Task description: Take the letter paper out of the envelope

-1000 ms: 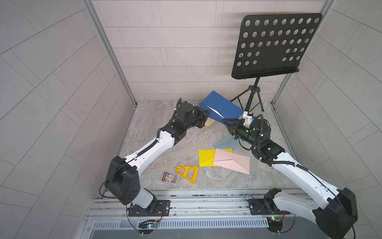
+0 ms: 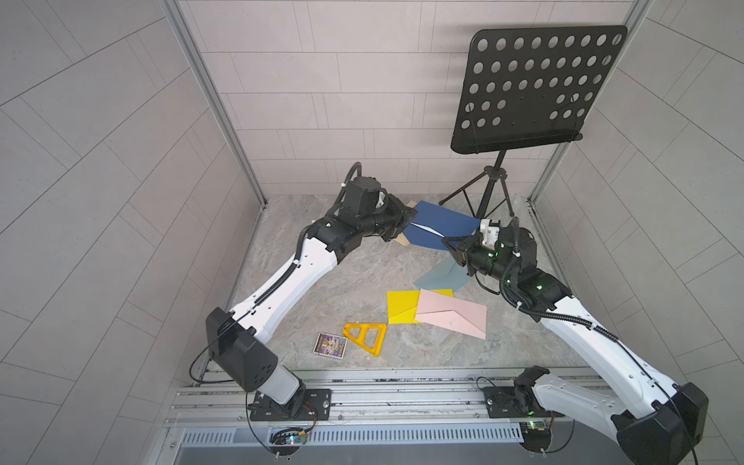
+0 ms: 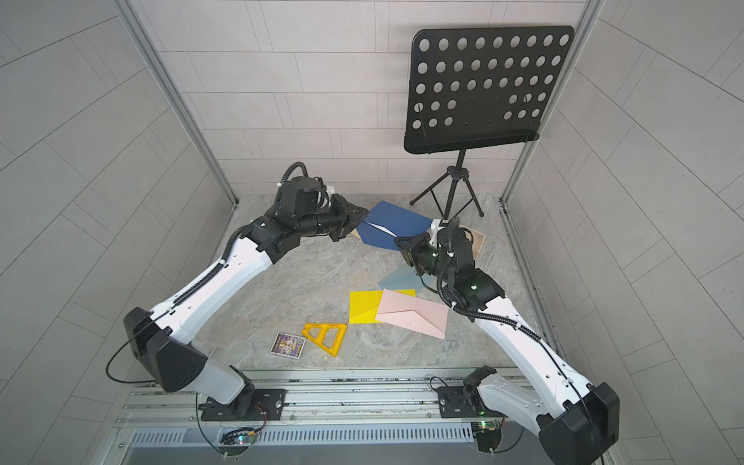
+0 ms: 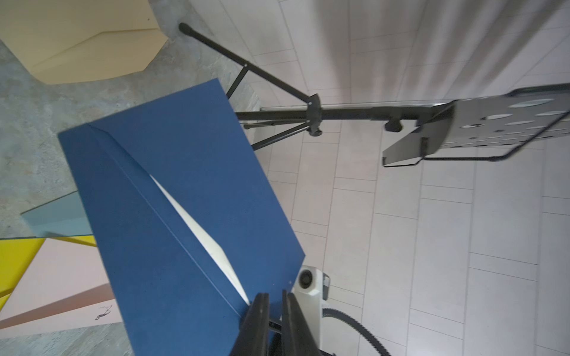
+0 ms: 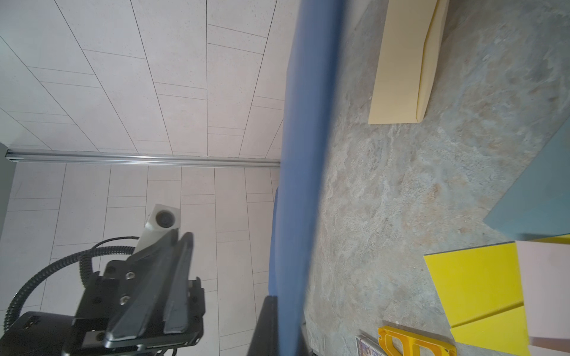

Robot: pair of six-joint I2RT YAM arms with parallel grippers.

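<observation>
A blue envelope (image 2: 445,217) is held raised, with a white paper strip (image 4: 196,228) showing along its opening. My right gripper (image 3: 401,241) is shut on the envelope, whose blue edge (image 5: 305,154) runs up from its fingertips in the right wrist view. My left gripper is shut at the envelope's left side in the top views; its fingers look close together, and anything between them is hard to make out.
Cream (image 5: 400,65), light blue (image 2: 438,279), yellow (image 2: 401,306) and pink (image 2: 457,306) envelopes lie on the table, with a yellow triangle (image 2: 376,341) and card box (image 2: 329,345). A black music stand (image 2: 527,93) stands behind. The table's left is clear.
My left gripper has moved up and slightly right. The envelope and right gripper have shifted right and down from a second ago, with the envelope changing tilt.
</observation>
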